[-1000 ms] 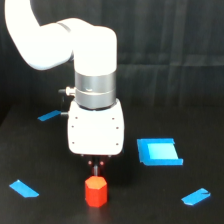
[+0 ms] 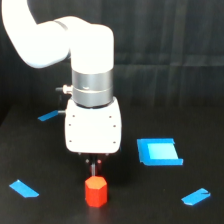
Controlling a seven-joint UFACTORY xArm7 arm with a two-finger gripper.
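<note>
An orange-red block with a six-sided top [image 2: 96, 184] stands upright on the black table, front and left of centre. My gripper [image 2: 94, 172] points down from its white housing, its dark fingers just behind or over the block's top edge. Whether the fingers touch the block, and how far apart they are, is too small and dark to make out. A pale square framed in blue tape [image 2: 160, 152] lies flat on the table to the right of the gripper.
Blue tape strips lie at the left front [image 2: 24, 189], the right front [image 2: 196, 197] and the left back [image 2: 49, 115]. A dark curtain [image 2: 170, 60] hangs behind. Around the block, the table is mostly clear.
The arm and gripper have shifted very slightly left and up in the view. The block and the taped square are in the same places.
</note>
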